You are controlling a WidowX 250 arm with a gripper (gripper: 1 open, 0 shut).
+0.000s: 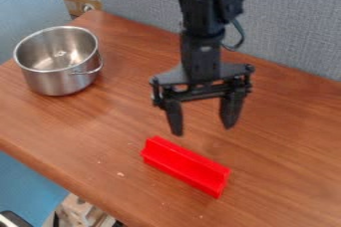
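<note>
My gripper (201,115) hangs open above the middle of the wooden table, its two dark fingers apart with nothing between them. Below it, toward the front, a red rectangular block (185,166) lies on the table at a slant. A steel pot (58,64) stands at the left, apart from the gripper.
The wooden table (286,141) is clear to the right and behind the block. A grey padded wall (293,22) runs along the back. The table's left front edge borders a light blue surface (27,176).
</note>
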